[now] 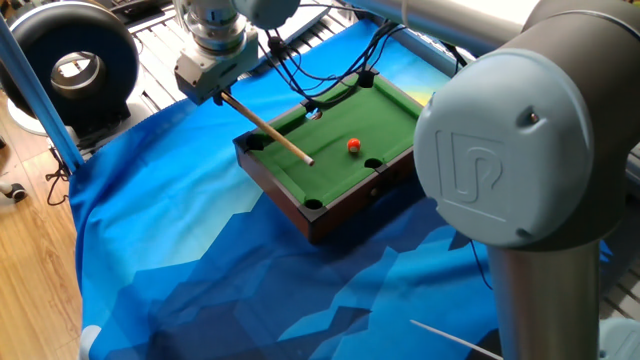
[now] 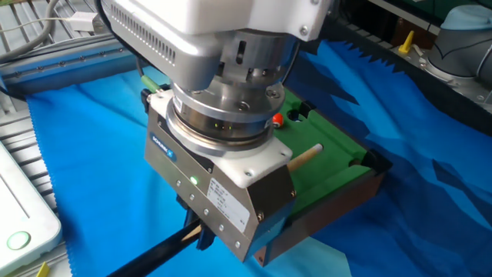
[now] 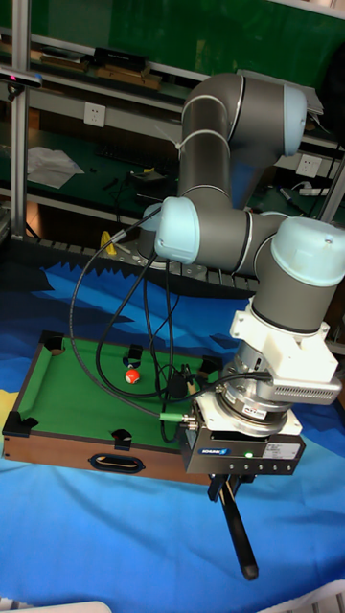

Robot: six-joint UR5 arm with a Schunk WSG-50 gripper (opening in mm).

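Note:
A miniature pool table (image 1: 330, 185) with green felt and wooden sides stands on the blue cloth. On its felt rests an orange-red ball (image 1: 353, 146), also visible in exterior view 3 (image 3: 131, 376). A small pale spot shows in the far side's middle pocket. My gripper (image 1: 220, 98) is beyond the table's left end, shut on a cue stick (image 1: 268, 130). The cue's light tip reaches over the felt, left of the orange-red ball and apart from it. In exterior view 2 the cue's dark butt (image 2: 161, 252) sticks out behind the fingers (image 2: 206, 237).
Black cables (image 3: 153, 306) hang from the arm over the pool table. A black ring-shaped object (image 1: 75, 65) stands at the far left. A thin pale rod (image 1: 455, 338) lies at the front right. The blue cloth in front of the pool table is clear.

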